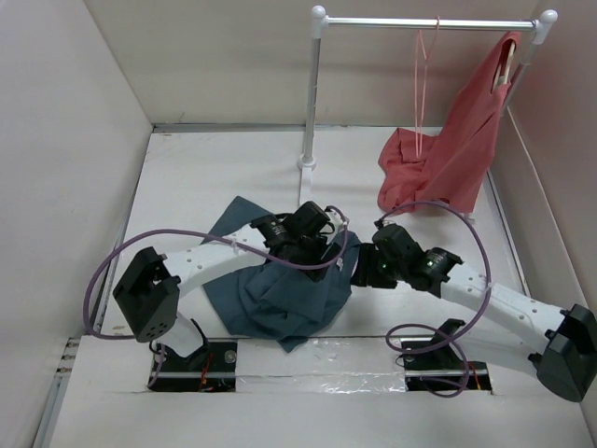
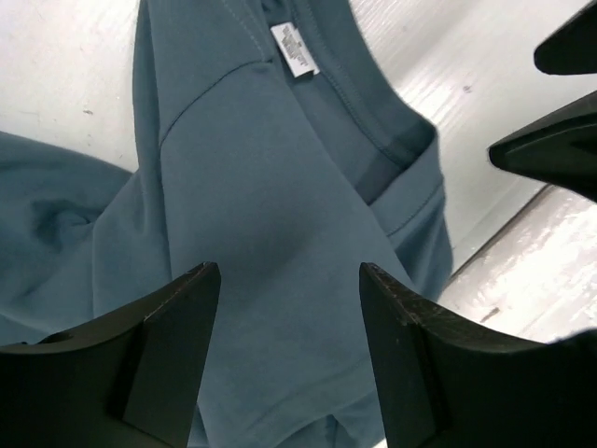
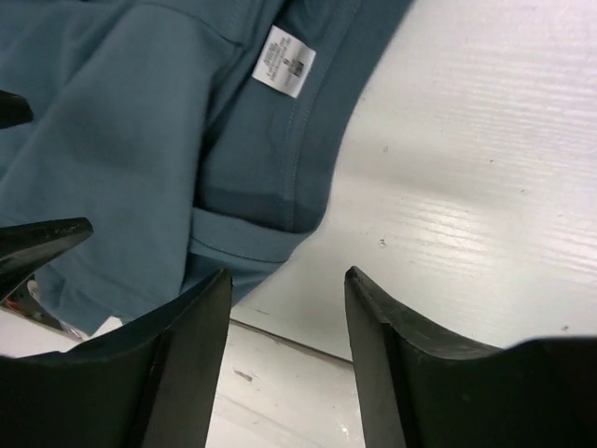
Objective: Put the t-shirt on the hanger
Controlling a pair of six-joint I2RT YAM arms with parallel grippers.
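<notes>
The dark teal t shirt [image 1: 266,303] lies crumpled on the white floor, its white tag [image 3: 283,62] showing in both wrist views. My left gripper is open over the middle of the shirt, empty. My right gripper is open at the shirt's right edge, over cloth and bare floor, empty. A pink hanger [image 1: 418,93] hangs from the rail of the white rack [image 1: 373,21].
A red shirt [image 1: 452,149] hangs at the rack's right end, its lower part on the floor. Side walls stand left and right. The floor behind the t shirt, at the left, is clear.
</notes>
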